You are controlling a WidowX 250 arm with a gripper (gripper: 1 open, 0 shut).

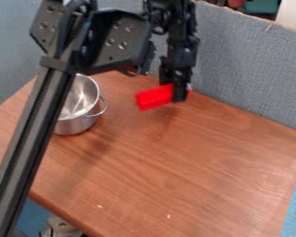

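Note:
A bright red block (155,96) is held up at the upper middle of the camera view. My black gripper (177,88) is shut on its right end, above the wooden table (200,176). A steel pot (79,116) with a wire handle stands at the left, partly hidden behind the black arm.
A grey padded wall (250,79) runs along the back of the table. A strip of blue tape (295,206) lies at the right edge. The front and right of the table are clear.

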